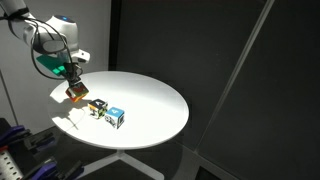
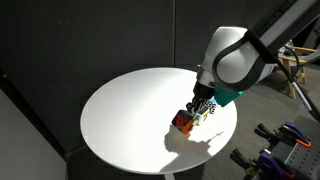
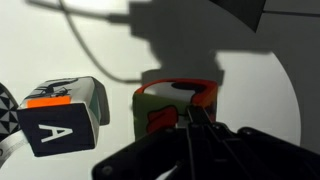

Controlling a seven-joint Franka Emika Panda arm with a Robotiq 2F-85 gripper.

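A soft-looking block with red, white and green faces [image 3: 175,100] lies right below my gripper in the wrist view, with the dark fingers covering its near right part. My gripper is shut. No clear gap shows between the fingertips, and I cannot tell whether they touch the block. The same block [image 1: 77,94] appears orange-red near the table's left side in exterior view 1. It looks tilted and dark with red in exterior view 2 [image 2: 183,121]. To its left in the wrist view is a block with a letter A and an orange patch [image 3: 58,117].
A dark and yellow block [image 1: 97,108] and a blue and white block [image 1: 115,118] stand on the round white table [image 1: 150,95]. A checkered face [image 3: 5,118] is cut off at the wrist view's left edge. The table's far side is clear.
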